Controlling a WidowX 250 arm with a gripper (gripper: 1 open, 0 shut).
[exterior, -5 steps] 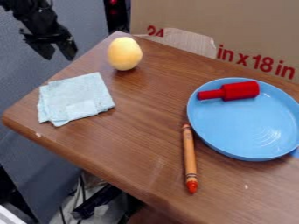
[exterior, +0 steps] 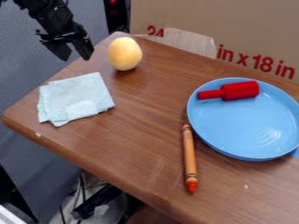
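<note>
A black robot gripper [exterior: 73,48] hangs at the top left, beyond the table's left edge and above a folded pale blue cloth [exterior: 73,97]; its fingers look spread apart with nothing visible between them. A yellow rounded object [exterior: 125,53] sits near the back left of the table. A blue plate [exterior: 246,127] on the right holds a red cylinder with a handle [exterior: 237,90], like a small rolling pin. An orange crayon-like stick [exterior: 190,157] lies left of the plate.
A cardboard box [exterior: 233,26] stands along the back. The middle and near left of the wooden table [exterior: 122,157] are clear. The table's edge runs diagonally down the left.
The gripper has shifted slightly to the right, toward the table. The objects on the table look unchanged.
</note>
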